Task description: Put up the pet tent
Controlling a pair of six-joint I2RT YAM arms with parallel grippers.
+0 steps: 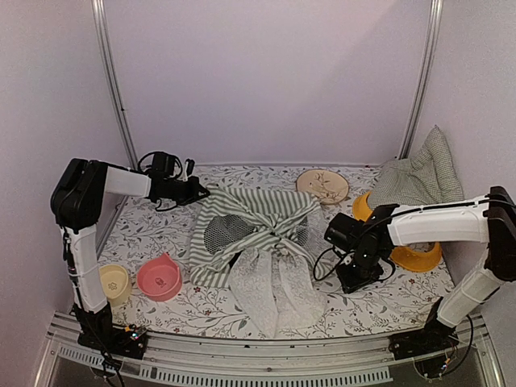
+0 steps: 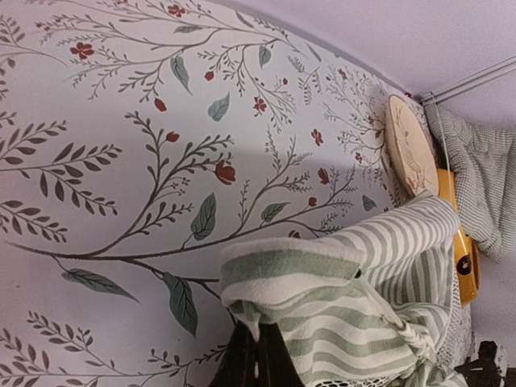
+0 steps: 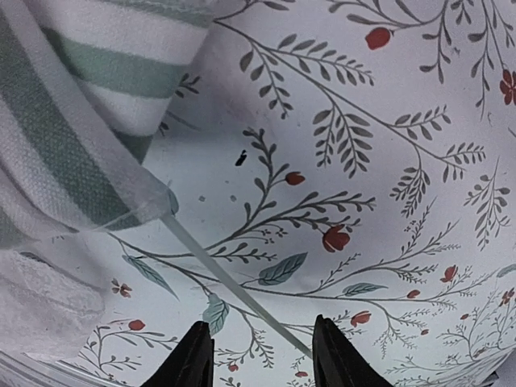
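Note:
The pet tent (image 1: 274, 218) lies collapsed and twisted in the middle of the table, green-and-white striped with mesh panels and sheer white cloth at the front. At its back left corner, my left gripper is shut on a pinched bit of the striped fabric (image 2: 322, 306). My right gripper stands open to the right of the tent's front, nothing held between its fingers. A pale thin rod (image 3: 230, 282) runs from the striped corner (image 3: 133, 201) to behind the right-hand finger in the right wrist view.
A pink bowl (image 1: 159, 278) and a cream bowl (image 1: 115, 285) stand front left. Behind lies a round tan disc (image 1: 322, 186). A checked cushion (image 1: 419, 173) rests over a yellow item (image 1: 415, 258) on the right. Some table is bare front right.

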